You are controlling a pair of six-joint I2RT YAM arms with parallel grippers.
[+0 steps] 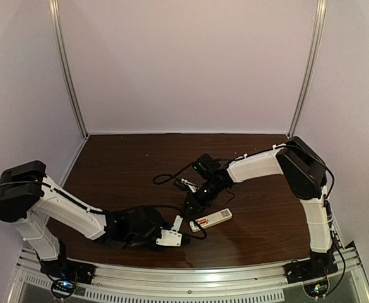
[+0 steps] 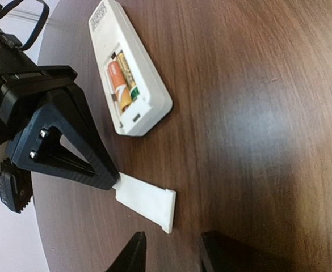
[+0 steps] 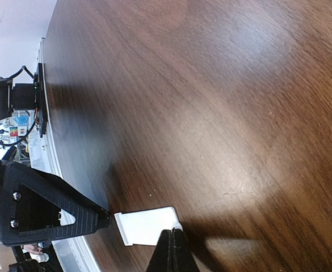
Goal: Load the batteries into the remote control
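The white remote [image 1: 216,218] lies on the table with its compartment open; in the left wrist view two batteries [image 2: 122,82] sit inside it. The small white battery cover [image 2: 146,198] lies apart, below the remote in that view. My right gripper is shut, its tips at the cover's edge in the right wrist view; nothing clearly shows between them. My left gripper is part open just beside the cover, fingers apart with nothing between them.
The dark wooden table [image 1: 121,164] is clear behind and to the right of the arms. Cables loop over the middle, and the front aluminium rail [image 1: 190,271] runs below the left arm.
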